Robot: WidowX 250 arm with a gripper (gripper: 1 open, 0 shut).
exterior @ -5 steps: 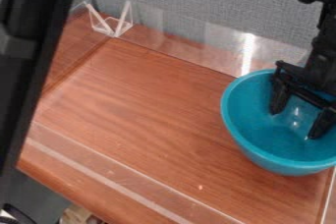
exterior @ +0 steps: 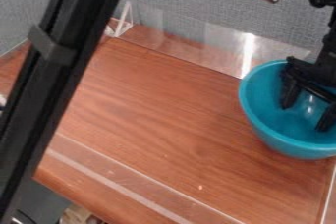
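Note:
A cyan bowl (exterior: pixel 269 120) sits at the right end of the wooden table, cut off by the frame edge. My black gripper (exterior: pixel 308 95) reaches down from the upper right into the bowl, its fingers inside the rim. A pale, glossy spot shows between the fingers; I cannot tell whether it is an object or a reflection, nor whether the fingers hold anything.
The wooden table (exterior: pixel 151 130) is clear left of the bowl. A clear plastic strip runs along the back, with a white bracket (exterior: pixel 118 22) at the back left. A large black arm beam crosses the left of the view.
The bowl and my gripper have shifted slightly right. The black beam at the left has swung into view further toward the right.

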